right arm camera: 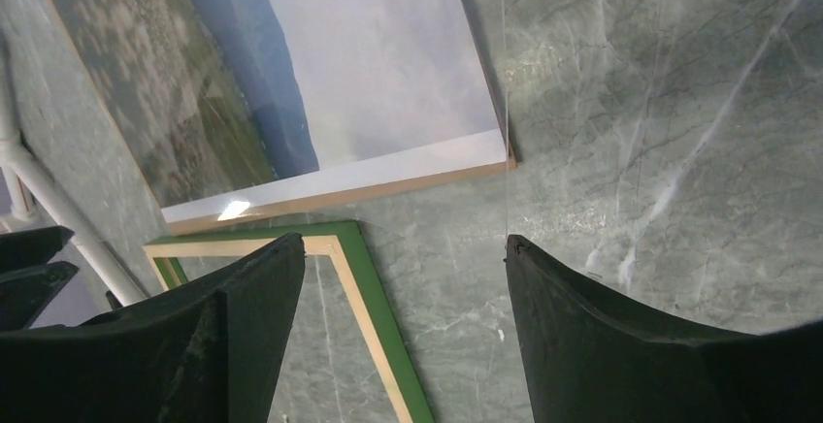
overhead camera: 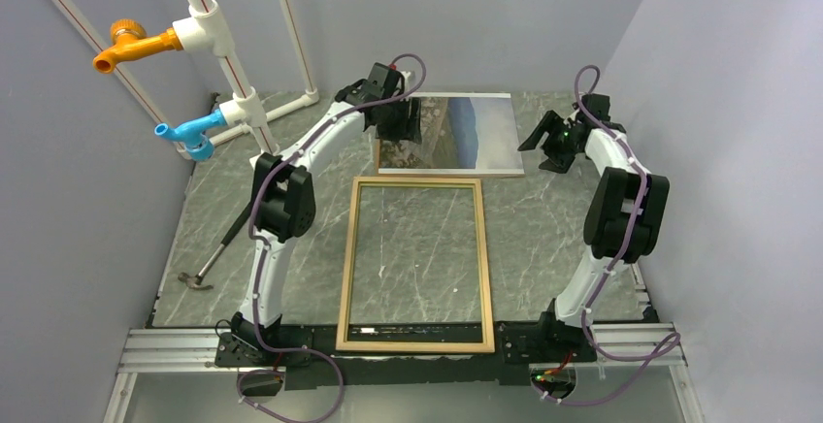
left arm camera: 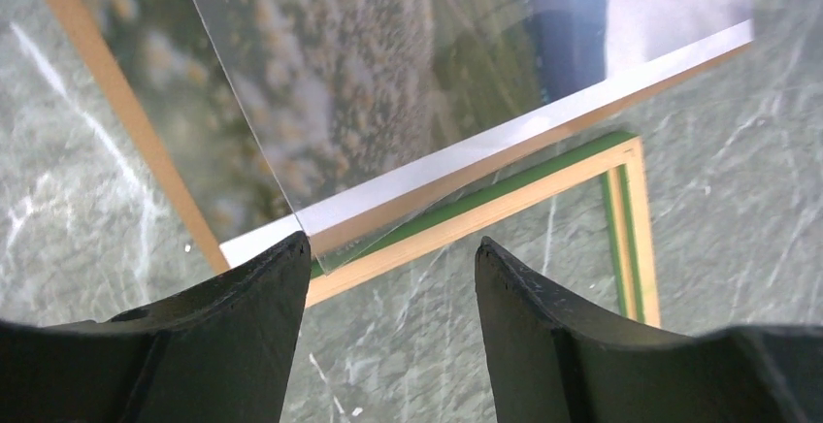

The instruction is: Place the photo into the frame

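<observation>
The photo [overhead camera: 466, 132], a coast picture with a white border, lies on a thin brown board [right arm camera: 388, 188] at the back of the table. Just in front of it is the empty wooden frame [overhead camera: 350, 258], flat on the table. A clear sheet [left arm camera: 291, 151] shows over the photo's left part, one corner beside my left gripper's left finger [left arm camera: 277, 297]. Above the photo's left end is my left gripper [overhead camera: 400, 124]; its fingertips look apart, and whether they grip the sheet is unclear. My right gripper [overhead camera: 545, 146] hangs right of the photo, its fingers apart and the clear sheet's edge visible between them, at the right finger's tip.
A hammer [overhead camera: 209, 266] lies on the left side. White pipes with an orange tap [overhead camera: 131, 45] and a blue tap [overhead camera: 189, 135] stand at the back left. Bare table surface extends right of the frame.
</observation>
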